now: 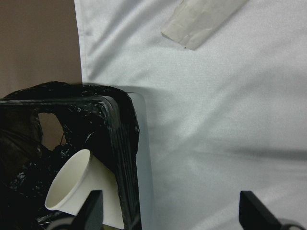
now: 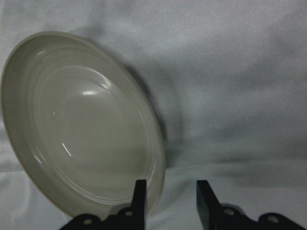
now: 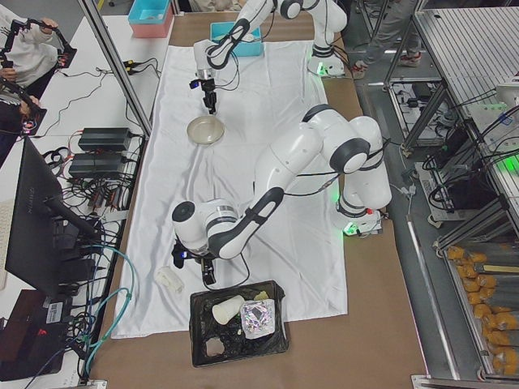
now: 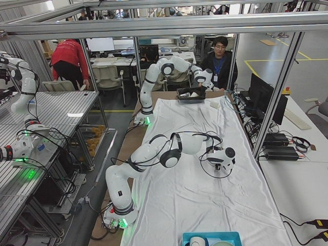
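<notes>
A black bag-lined bin (image 3: 239, 344) holds a white cup (image 1: 96, 191), crumpled foil (image 3: 259, 318) and a yellowish item. A pale flat scrap (image 1: 201, 19) lies on the white cloth beside it. My left gripper is open with nothing between its fingers, over the cloth at the bin's edge. A shallow beige dish (image 2: 81, 129) lies farther along the cloth, with my right gripper open above its rim, empty.
A blue tub (image 4: 211, 237) stands at the far end from the bin. The middle of the cloth (image 3: 219, 154) is clear. Monitors, cables and a metal post line one side.
</notes>
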